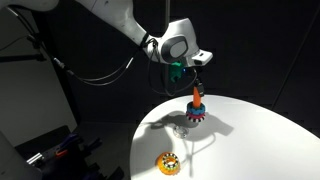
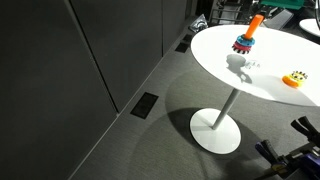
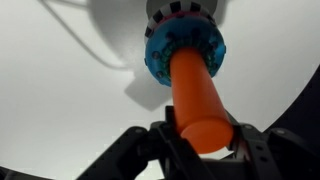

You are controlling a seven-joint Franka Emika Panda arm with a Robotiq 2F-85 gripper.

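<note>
An orange peg [image 1: 197, 98] carries a blue ring [image 1: 196, 109] with a red-and-dark patterned ring [image 1: 195, 117] at its lower end. My gripper [image 1: 199, 88] is shut on the upper end of this peg. The wrist view has the peg [image 3: 196, 95] pointing away from the gripper, with the blue ring [image 3: 186, 45] at its far end. In exterior view 2 the peg [image 2: 255, 24] leans, and the red lower ring [image 2: 241, 47] appears clear of the tabletop.
An orange ring with a yellow, black-marked top [image 1: 167, 163] lies near the front of the white round table [image 1: 250, 135]. A small silvery object [image 1: 180, 131] is left of the peg. The table's right side is bare.
</note>
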